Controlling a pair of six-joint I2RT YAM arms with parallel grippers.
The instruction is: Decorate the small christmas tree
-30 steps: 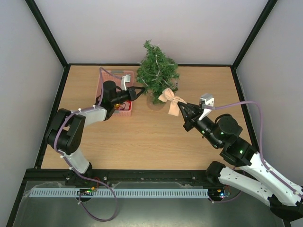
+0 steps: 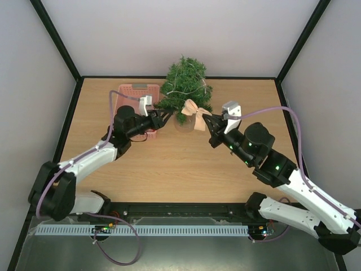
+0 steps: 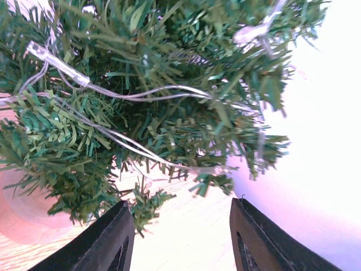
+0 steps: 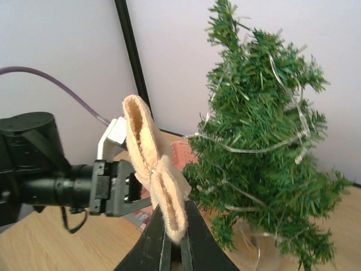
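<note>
The small green Christmas tree, wound with a clear light wire, stands upright in a clear base at the back of the table. A peach bow is pinched in my right gripper, which is shut on it, in front of the tree's lower right side. My left gripper is partly open at the tree's lower left side. Nothing shows between its fingers; branches and wire hang just beyond them.
A pink basket stands behind the left arm, which covers much of it. The table's front and right side are clear. Walls enclose the back and sides.
The tree straightened. My left gripper pulled back slightly. The right gripper has brought the bow left, closer to the tree.
</note>
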